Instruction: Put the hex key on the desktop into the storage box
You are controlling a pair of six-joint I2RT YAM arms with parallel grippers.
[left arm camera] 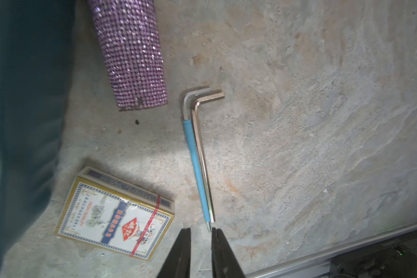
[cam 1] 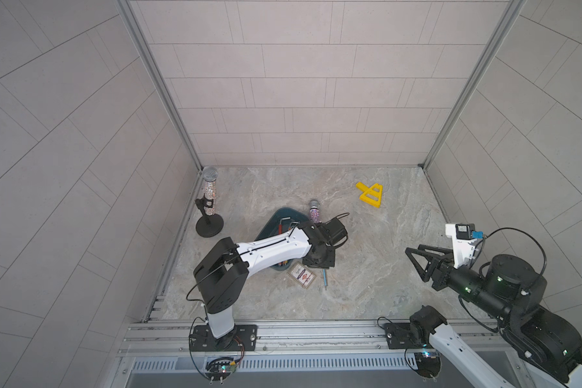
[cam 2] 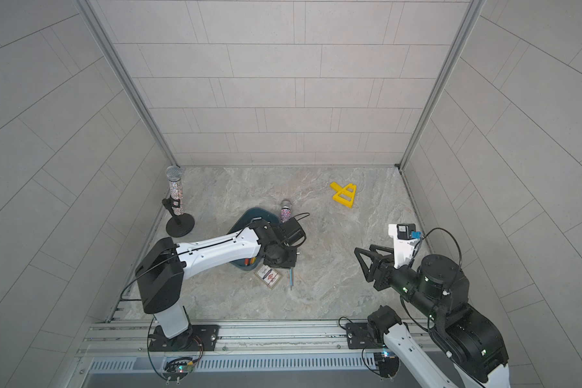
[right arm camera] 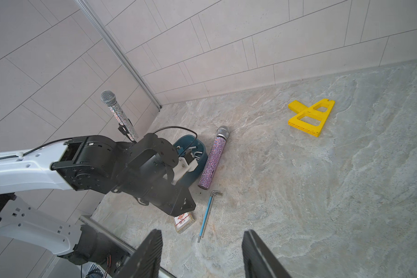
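Two hex keys lie side by side on the stone-patterned desktop: a blue-sleeved hex key [left arm camera: 197, 169] and a bare silver hex key [left arm camera: 200, 153], their short ends bent the same way. My left gripper hangs above them near their lower tips, part open, with nothing between its fingers. The dark teal storage box [right arm camera: 200, 169] holds several tools and stands left of the keys, partly hidden behind my left arm in both top views. My right gripper is open and empty, held up at the right side, well away from the keys.
A boxed card deck [left arm camera: 115, 213] lies left of the keys. A purple glittery microphone [right arm camera: 213, 159] rests beside the box. Another microphone on a stand [cam 1: 209, 207] is at the far left, and a yellow bracket [cam 1: 371, 194] at the back right. The desktop's right half is otherwise clear.
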